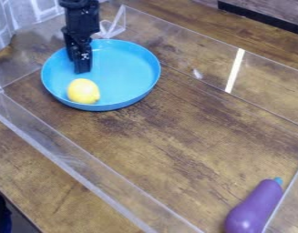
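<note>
A black gripper (80,50) reaches down at the upper left over the back left part of a round blue plate (127,68); its fingers are small and dark, and their spacing is hard to make out. A yellow, lemon-like object (83,91) lies on the front left of the plate, a little below the gripper and apart from it. A purple eggplant (252,208) lies at the bottom right of the table, far from the gripper.
The wooden table (163,155) is otherwise clear across its middle and right. Clear plastic walls run along the left and right sides, and white cloth with a grey grid pattern sits at the upper left corner.
</note>
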